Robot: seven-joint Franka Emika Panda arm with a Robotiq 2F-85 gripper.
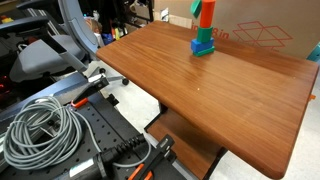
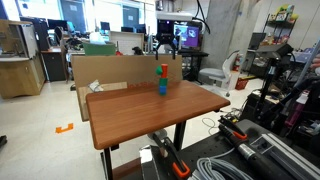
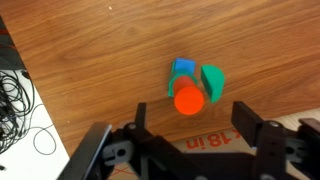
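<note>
A small tower of blocks stands on the wooden table [image 1: 190,85]: blue blocks [image 1: 201,47] at the bottom, green above them, and a red cylinder [image 1: 207,14] on top. Beside the red cylinder, apart from the tower's line, shows a green piece [image 1: 195,8]; in the wrist view this green piece [image 3: 212,80] lies to the right of the red cylinder [image 3: 188,98]. Whether it touches the tower, I cannot tell. My gripper hangs above the tower, its fingers spread widely with nothing held between them. Exterior view 1 does not clearly show the gripper.
A cardboard panel [image 2: 120,72] borders the table's far side. Coiled grey cable [image 1: 45,140] lies on the dark cart near the table. Most of the tabletop around the tower is bare.
</note>
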